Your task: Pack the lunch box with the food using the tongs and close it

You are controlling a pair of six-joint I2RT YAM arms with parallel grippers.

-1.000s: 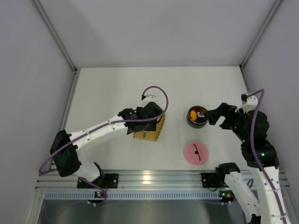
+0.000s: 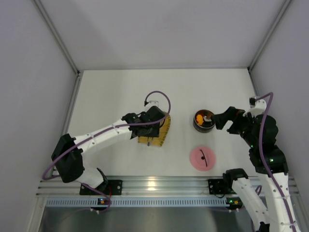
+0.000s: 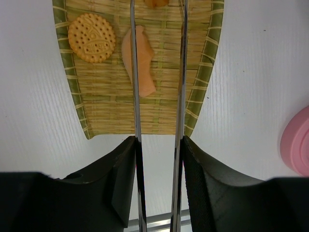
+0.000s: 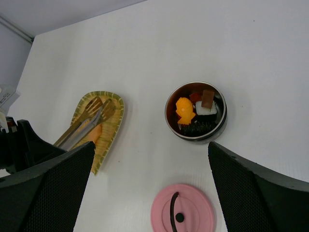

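A woven tray [image 3: 106, 116] lies beneath my left gripper, which is closed against a pair of long metal tongs [image 3: 137, 116]. The tongs' arms stand apart over the tray. A salmon-coloured fish-shaped piece [image 3: 144, 60] lies partly behind one arm, and a round biscuit [image 3: 91, 37] sits to its left. Another small orange-brown piece [image 3: 157, 2] shows between the arms at the top edge. The round lunch box [image 4: 218, 131] holds a yellow piece [image 4: 184, 110], a white block [image 4: 205, 109] and other food. Its pink lid [image 4: 194, 212] lies nearby. Open and empty, my right gripper hovers right of the box.
The white tabletop [image 2: 116, 92] is bare at the back and left. A metal rail [image 2: 159, 183] runs along its front edge. Clear table lies between the tray and the lunch box.
My left gripper and its cable loop have shifted slightly left and toward the front over the tray. The right arm, lunch box and lid have stayed put.
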